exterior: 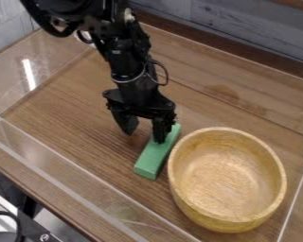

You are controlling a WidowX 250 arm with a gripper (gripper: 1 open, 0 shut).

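Observation:
The black arm comes down from the top left to the middle of the view. Its gripper (143,127) is open, its two dark fingers pointing down at the upper end of a green bar (154,155), which lies on the wooden tabletop. Whether the right finger touches the bar cannot be told.
A large pale yellow bowl (226,181) sits at the right, right beside the green bar. The wooden table (60,118) is bare at the left and behind the arm. A pale wall (218,24) runs along the back, and dark cables lie at the bottom left corner.

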